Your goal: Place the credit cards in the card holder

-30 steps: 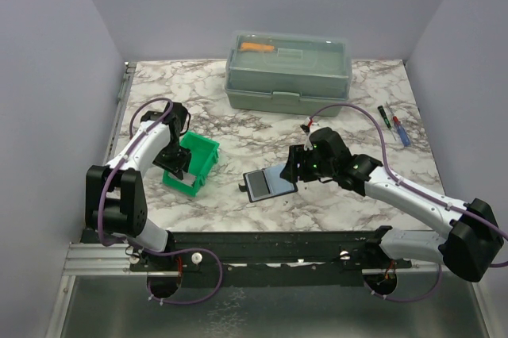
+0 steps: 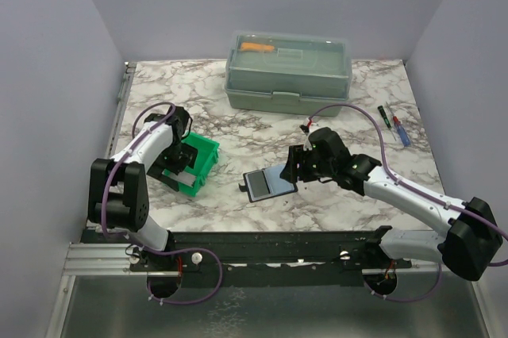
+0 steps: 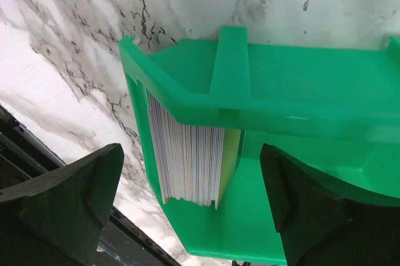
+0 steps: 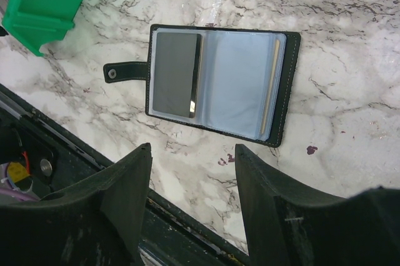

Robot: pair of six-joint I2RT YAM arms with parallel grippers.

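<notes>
A green tray (image 2: 207,155) stands at the left of the table. At one end of it a stack of thin cards (image 3: 186,153) stands on edge. My left gripper is open just over that stack, its fingers either side with nothing held. The black card holder (image 4: 280,122) lies open at the middle front, with clear sleeves, a dark panel in the left one and its snap strap out to the left. My right gripper is open beside and above the holder, holding nothing.
A lidded translucent box (image 2: 288,76) stands at the back. A few pens or tools (image 2: 401,132) lie at the back right. The marble table has clear room between tray and box and at the front right.
My left gripper has shifted slightly over the tray, and its fingers look wider apart than a second ago. The right arm, holder and tray look unmoved.
</notes>
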